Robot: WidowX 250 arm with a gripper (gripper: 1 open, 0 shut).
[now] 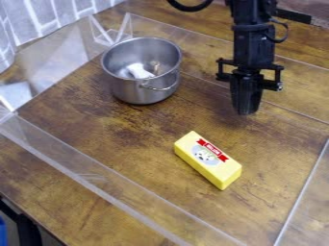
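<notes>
My black gripper [247, 96] hangs over the wooden table at the upper right, its fingers pointing down and shut, with nothing visible between them. To its left sits a steel pot [141, 85] with a small white item [137, 69] inside. A yellow box [209, 163] with a red-and-white label lies on the table below and left of the gripper, clearly apart from it.
The wooden table [103, 144] is clear between the pot and the yellow box and to the right. Transparent strips or panels run along the left and lower right edges of the work area. A dark object shows at the bottom left corner.
</notes>
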